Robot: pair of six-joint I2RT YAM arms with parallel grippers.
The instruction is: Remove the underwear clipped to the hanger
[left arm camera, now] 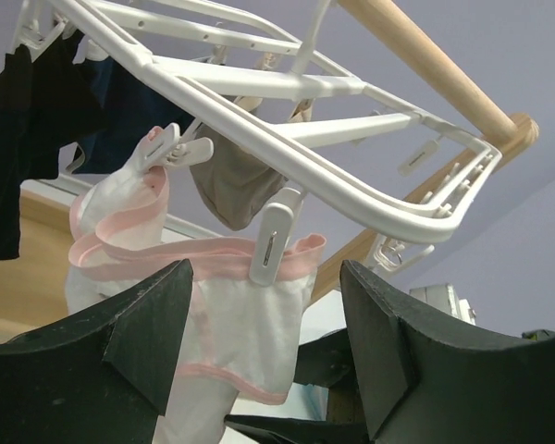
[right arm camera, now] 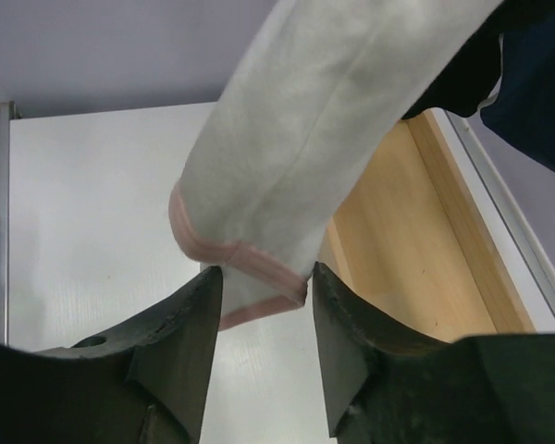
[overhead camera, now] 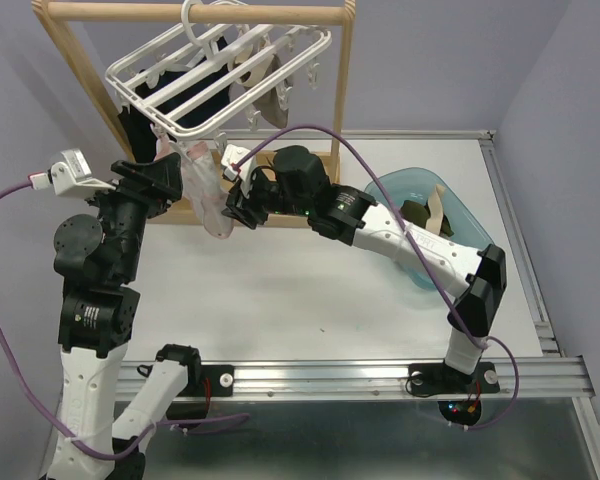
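Observation:
White underwear with pink trim hangs from the front of the white clip hanger. In the left wrist view, two white clips hold its pink waistband. My left gripper is open, its fingertips on either side of the nearer clip and the fabric below it; contact cannot be made out. From the other side my right gripper reaches the garment's lower part. In the right wrist view a pink hem lies between the parted fingers, with a gap still showing.
Dark garments and a beige one hang behind on the same hanger. A wooden rack carries it. At the right stands a blue basin with clothes inside. The white table's middle is clear.

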